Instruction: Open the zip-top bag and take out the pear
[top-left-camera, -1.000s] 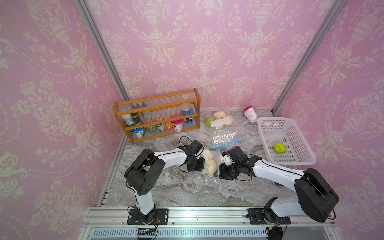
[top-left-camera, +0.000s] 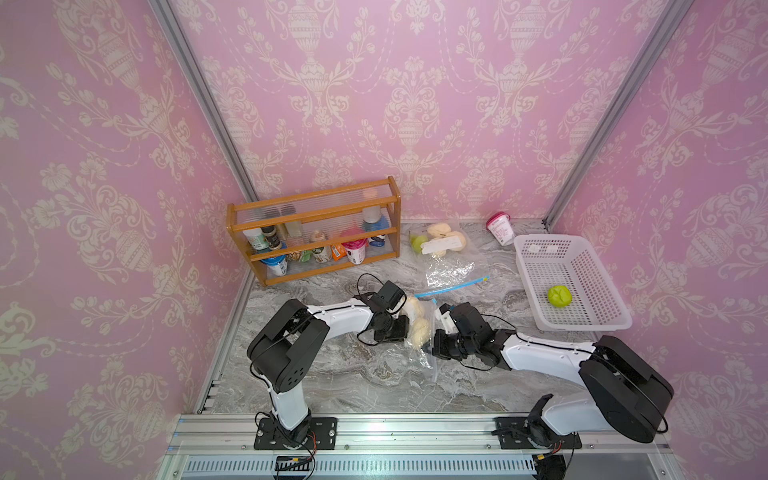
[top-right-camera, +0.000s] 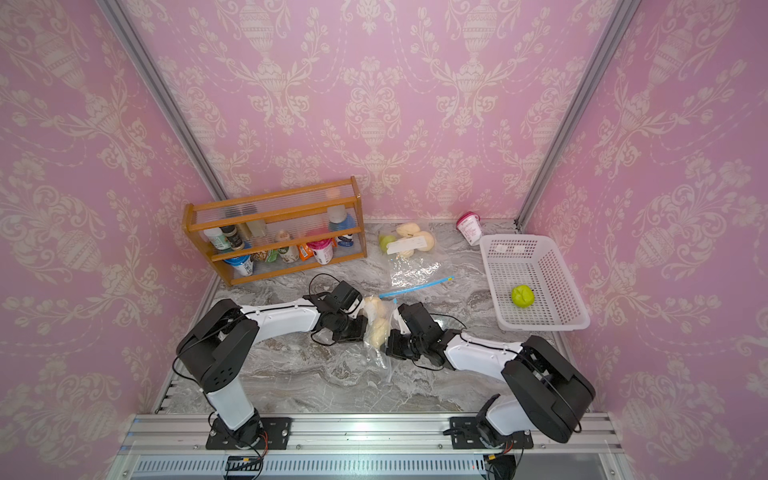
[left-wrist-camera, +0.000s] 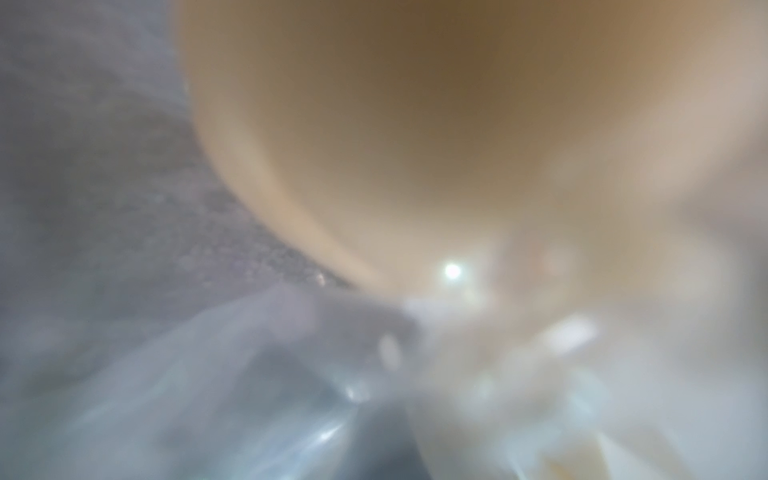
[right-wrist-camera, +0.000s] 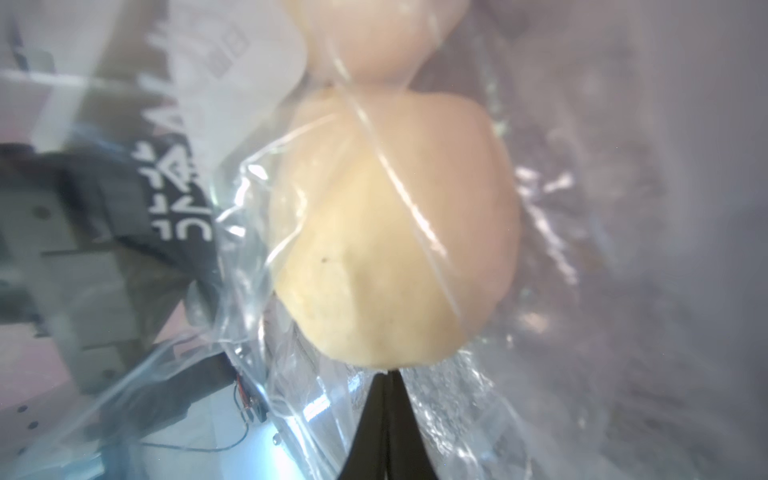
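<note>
Between my two grippers stands a clear zip top bag (top-left-camera: 426, 370) holding pale yellow rounded things (top-left-camera: 420, 332); which one is the pear I cannot tell. In the right wrist view a large pale piece (right-wrist-camera: 400, 232) shows through creased plastic, another pale piece above it. My right gripper is shut in front of the plastic, nothing seen between its fingers. My left gripper (top-left-camera: 405, 329) is at the bag's left side, shut; its wrist view is blurred by a pale rounded shape (left-wrist-camera: 416, 144) and plastic, so whether film is pinched there is hidden.
Behind lies a second bag (top-left-camera: 449, 274) with a blue zip, holding a green and several pale things. A white basket (top-left-camera: 524, 280) with a green pepper (top-left-camera: 559, 296) stands right, near a pink-lidded cup (top-left-camera: 501, 228). A wooden rack (top-left-camera: 320, 220) fills the back left.
My right gripper has moved a little left, closer to the bag. The left arm has hardly moved, and the bag has shifted only slightly.
</note>
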